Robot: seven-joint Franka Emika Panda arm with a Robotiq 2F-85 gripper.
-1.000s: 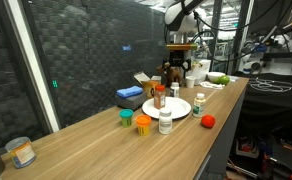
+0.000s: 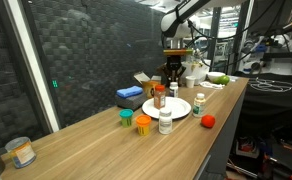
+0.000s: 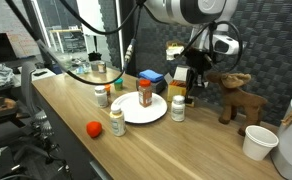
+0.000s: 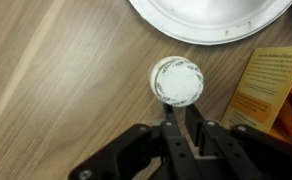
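Observation:
My gripper points down over the table, its dark fingers a little apart, with nothing visible between them. Just past the fingertips in the wrist view is a white-capped bottle [image 4: 176, 80], seen from above. It stands upright beside the plate in exterior view 2, where the same white bottle [image 3: 178, 108] is below and slightly left of the gripper [image 3: 193, 90]. Whether the fingers touch the cap, I cannot tell. The white plate [image 3: 126, 118] carries a red-brown jar [image 3: 145, 93].
A printed box [image 4: 264, 84] stands close to the left of the gripper. Around the plate are a red ball [image 3: 94, 129], a small bottle [image 3: 117, 122] and several jars. A brown moose figure [image 3: 242, 98] and white cup [image 3: 257, 143] stand to the right. The front table is clear.
Over the last second my gripper has shifted slightly left and a little lower in exterior view 1. The bottles, plate and jars stay where they were.

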